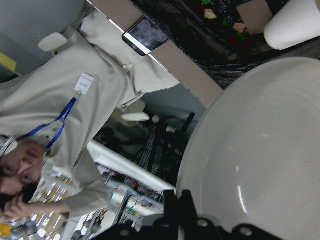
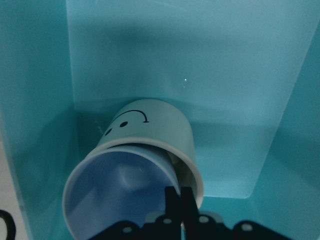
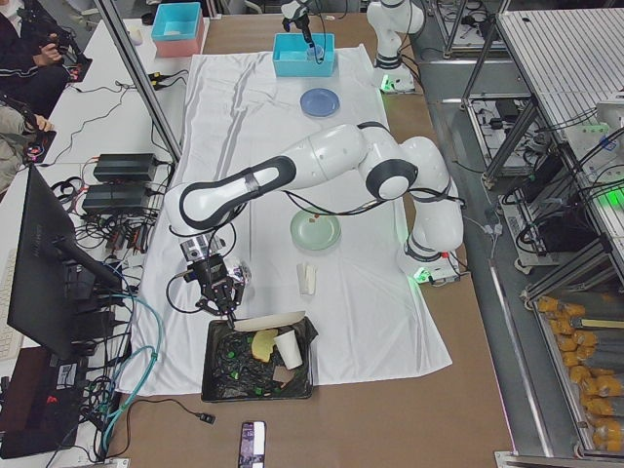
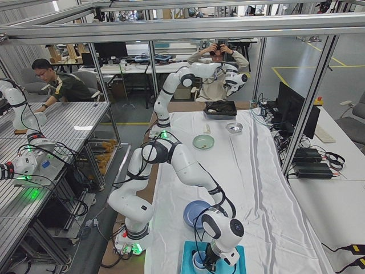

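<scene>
My left gripper point(image 3: 232, 314) is shut on the rim of a white dish point(image 1: 250, 140), raised over the back edge of the black-lined bin point(image 3: 244, 380), which holds a white cup point(image 3: 289, 348), a yellow piece point(image 3: 263, 343) and scraps. In the teal box point(image 2: 185, 55), a blue cup point(image 2: 117, 185) lies nested in the mouth of a white cup with a face point(image 2: 160, 120); my right gripper is shut on the blue cup's rim.
A green plate point(image 3: 315, 230), a blue plate point(image 3: 320, 101), a metal bowl point(image 4: 234, 128) and a pale strip point(image 3: 306, 279) lie on the white cloth. The middle of the cloth is mostly clear. A phone point(image 3: 252, 444) lies beyond the bin.
</scene>
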